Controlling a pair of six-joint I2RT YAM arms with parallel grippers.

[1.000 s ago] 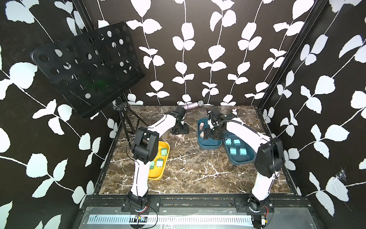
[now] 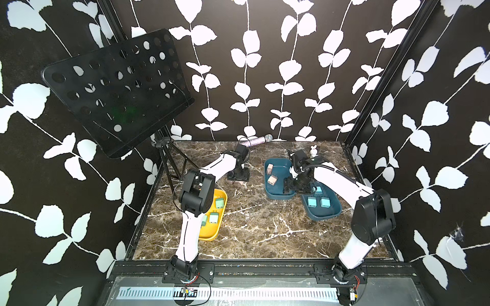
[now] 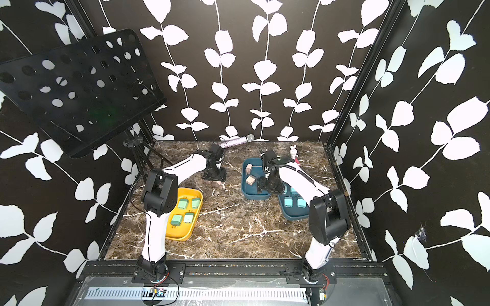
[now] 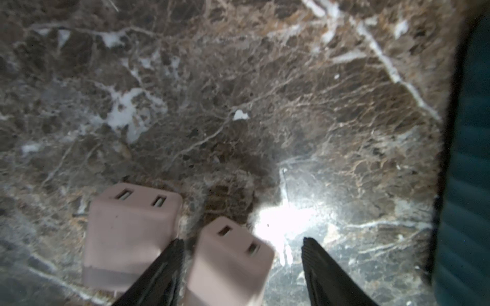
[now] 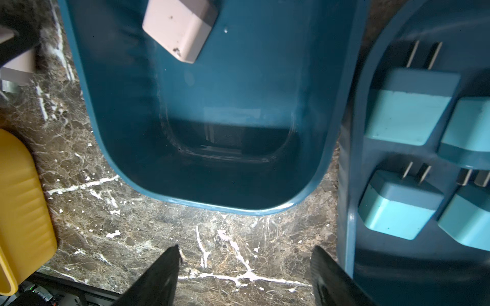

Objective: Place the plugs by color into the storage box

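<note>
Two pink plugs (image 4: 130,229) lie on the marble table under my left gripper. Its fingers are apart, and the nearer plug (image 4: 229,265) shows low in the gap, nearer the left finger; whether they touch cannot be made out. In the left blue box (image 5: 219,204) sit two more pink plugs (image 3: 248,168), one partly cut off in the right wrist view. Teal plugs (image 5: 400,204) stand in the right blue box (image 5: 349,239). Green plugs (image 3: 187,217) rest in the yellow box (image 3: 176,238). My right gripper hangs over the blue boxes, open and empty.
A microphone (image 2: 255,141) lies by the back wall, and a small white rabbit figure (image 2: 313,151) stands at the back right. The tripod stand (image 2: 163,148) occupies the left side. The front middle of the table (image 2: 270,229) is bare.
My right gripper has moved to the right, uncovering the pink plugs in the left blue box. The left gripper has shifted slightly left and down over the loose pink plugs.
</note>
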